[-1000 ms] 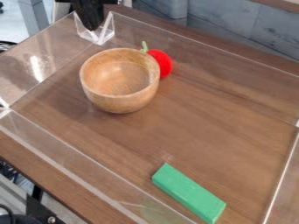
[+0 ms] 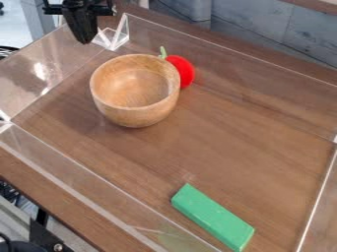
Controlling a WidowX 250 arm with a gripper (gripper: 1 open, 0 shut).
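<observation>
A black gripper [image 2: 82, 28] is at the top left edge of the view, above the back left corner of the table and partly out of frame; whether its fingers are open or shut is unclear. A wooden bowl [image 2: 134, 103] stands left of centre, empty as far as shows. A red object with a green stem [image 2: 183, 72], like a tomato or apple, lies just behind it to the right. A green rectangular block [image 2: 212, 216] lies near the front right.
Clear plastic strips or panels run along the table's sides. A grey wall [image 2: 277, 35] stands behind the table. The middle and right of the wooden tabletop [image 2: 250, 128] are otherwise bare.
The gripper has moved left, away from the bowl and toward the top left edge. The bowl, red object and green block are unchanged.
</observation>
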